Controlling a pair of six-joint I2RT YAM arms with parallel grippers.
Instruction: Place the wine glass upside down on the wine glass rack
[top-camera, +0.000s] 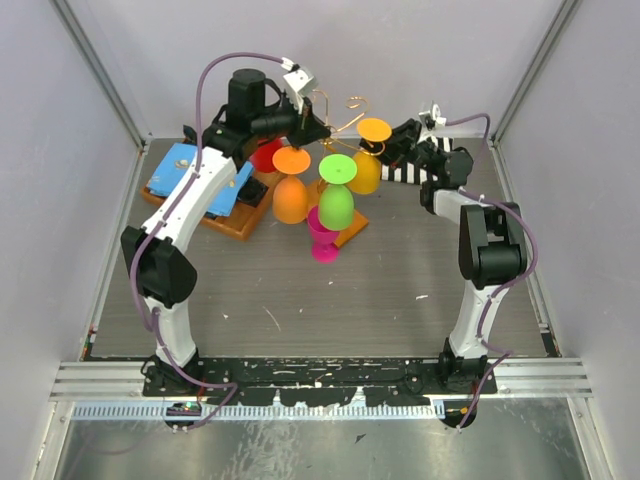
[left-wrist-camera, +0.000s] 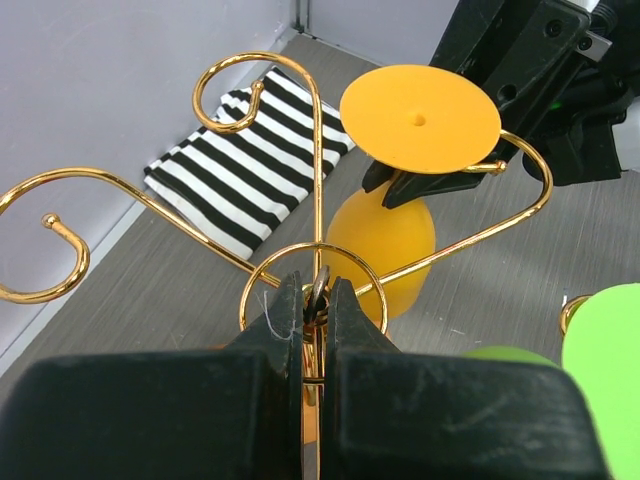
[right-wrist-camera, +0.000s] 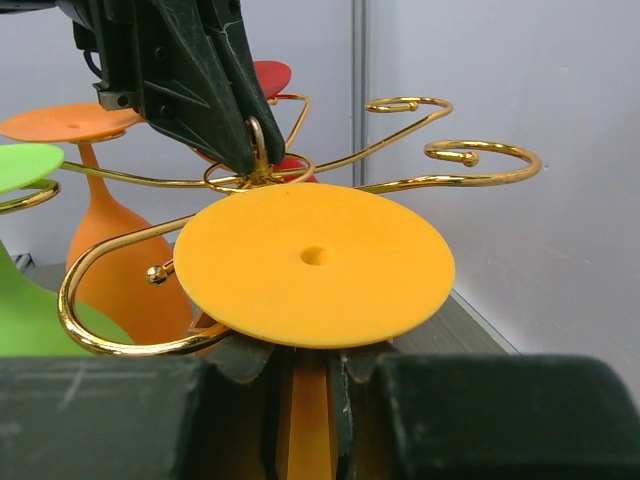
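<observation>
The gold wire rack (top-camera: 346, 147) has curled hooks spreading from a central post. My left gripper is shut on the ring at the top of that post. An upside-down yellow wine glass (top-camera: 367, 173) has its round base (right-wrist-camera: 315, 265) uppermost, at the rack's right-hand hook (left-wrist-camera: 530, 200). Just under this base, my right gripper is shut on the yellow stem. In the left wrist view the hook curves round beneath the base; whether the base rests on it is hard to tell.
Orange (top-camera: 291, 200) and green (top-camera: 336, 208) glasses hang upside down on the rack, and a red one (top-camera: 266, 155) is behind the left gripper. A pink glass (top-camera: 324, 236) stands below the green one. A striped cloth (left-wrist-camera: 240, 165) lies behind. The front table is clear.
</observation>
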